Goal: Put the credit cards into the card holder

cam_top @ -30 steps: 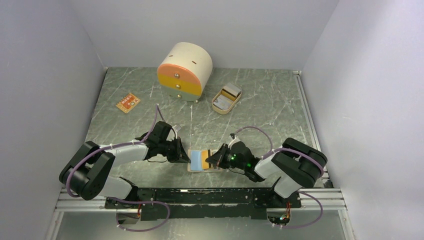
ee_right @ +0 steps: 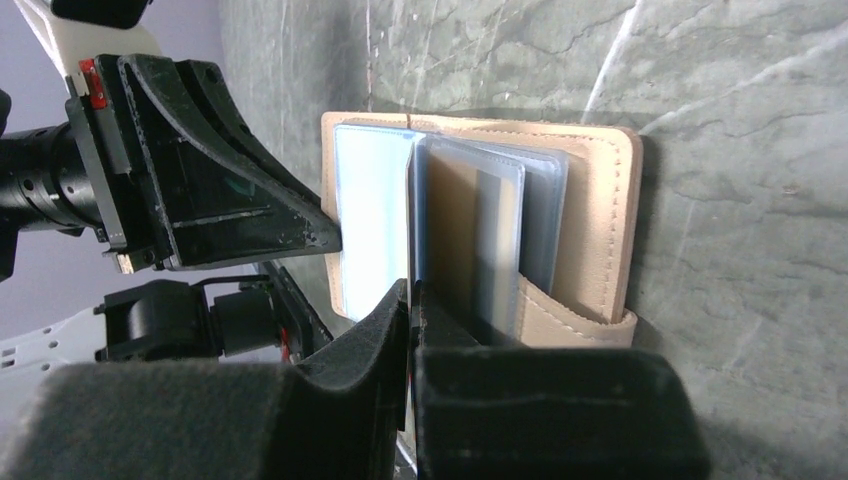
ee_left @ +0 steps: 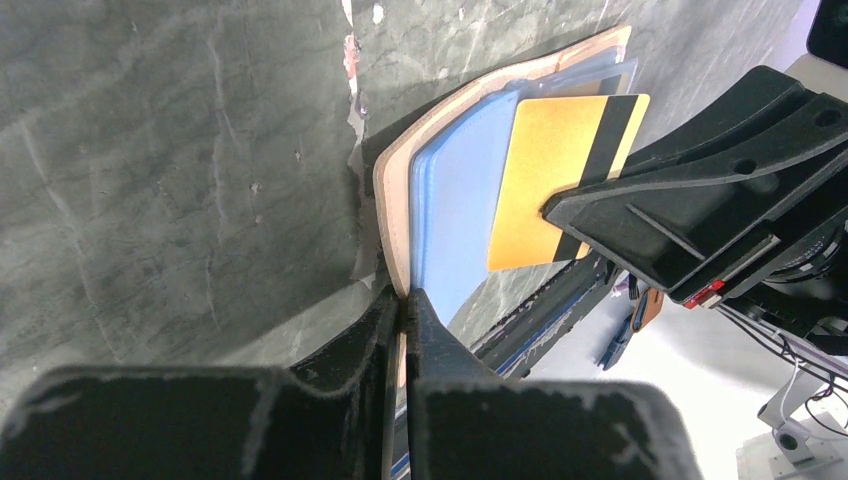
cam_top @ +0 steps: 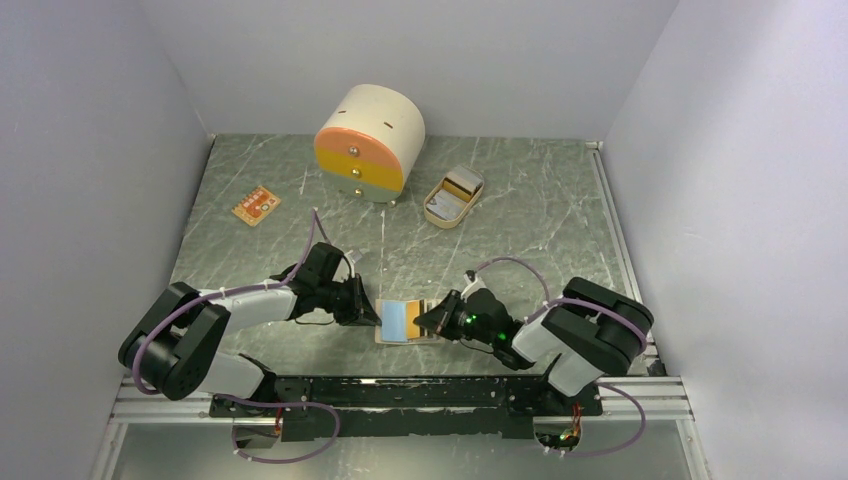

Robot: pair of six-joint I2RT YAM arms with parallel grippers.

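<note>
The tan card holder (ee_left: 393, 190) lies open on the table's front part, with blue-edged clear sleeves (ee_right: 542, 215) standing partly raised. My left gripper (cam_top: 378, 321) is shut on the holder's left edge. A yellow card (ee_left: 530, 150) with a black stripe is in my right gripper (cam_top: 420, 322), which is shut on it near the stripe. In the right wrist view the card stands edge-on as a thin line running into the right gripper's tips (ee_right: 411, 290), close against a sleeve. I cannot tell whether any of the card is inside a pocket.
A small tan box (cam_top: 446, 222) with several cards in it stands behind, right of centre. The striped drawer cabinet (cam_top: 385, 130) is at the back, and an orange card (cam_top: 256, 205) lies far left. The table's right side is clear.
My right gripper and the yellow card shifted slightly right. The left gripper and the holder have stayed in place.
</note>
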